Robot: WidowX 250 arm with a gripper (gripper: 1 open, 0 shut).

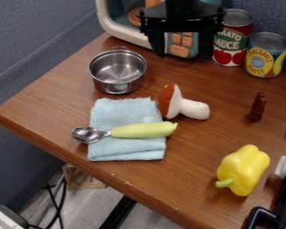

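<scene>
My black gripper [181,27] hangs at the top centre in front of a white toy oven, its fingers apart above the table. A steel pot [118,70] stands on the left of the wooden table. A light blue cloth [121,152] lies below it, with a scoop with a pale green handle [139,130] across it. A red-and-white mushroom [188,108] lies beside the cloth, and a yellow pepper [242,168] sits at the lower right.
A tomato sauce can [231,40] and a yellow can [264,56] stand at the back right. A small brown bottle [257,106] stands below them. Black objects lie along the lower right edge.
</scene>
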